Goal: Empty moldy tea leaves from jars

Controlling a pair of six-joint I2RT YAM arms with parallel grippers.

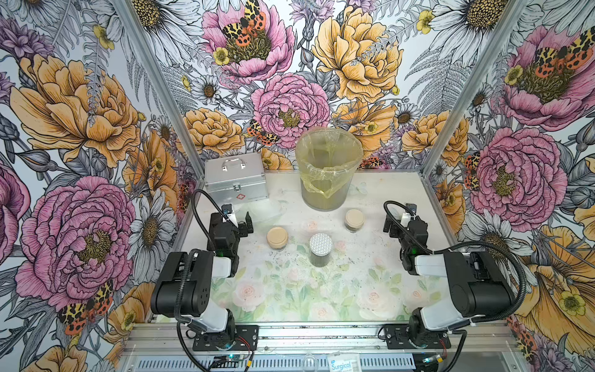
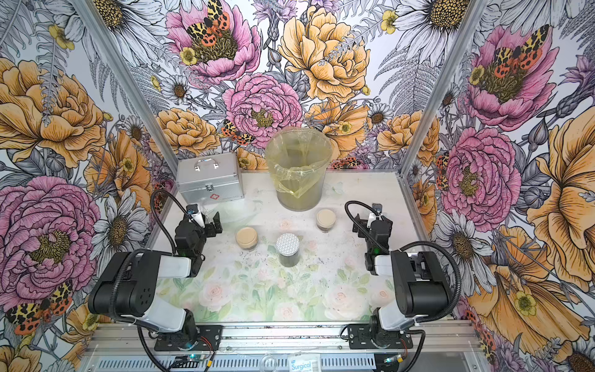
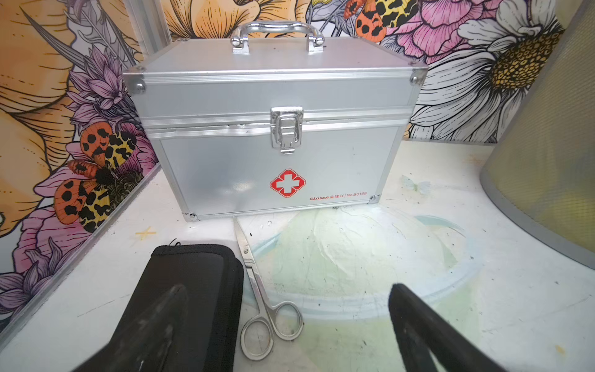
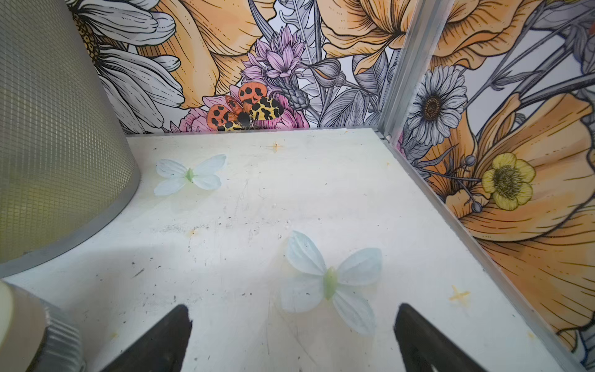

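Observation:
Three jars stand upright on the table between the arms: a beige-lidded jar (image 1: 277, 237) on the left, a jar with a patterned silvery lid (image 1: 320, 249) in the middle, and another beige-lidded jar (image 1: 354, 220) on the right. All have their lids on; their contents cannot be made out. Behind them is a mesh bin (image 2: 300, 186) lined with a yellowish bag. My left gripper is open and empty, left of the jars. To their right, my right gripper is also open and empty, with one jar's pale lid (image 4: 18, 319) at its view's lower left.
A silver first-aid case (image 3: 229, 167) stands at the back left. In front of it lie a black zip case (image 3: 186, 279) and scissors (image 3: 260, 291), below the left gripper. Dark specks dot the tabletop (image 4: 248, 210). The table's front and back right are clear.

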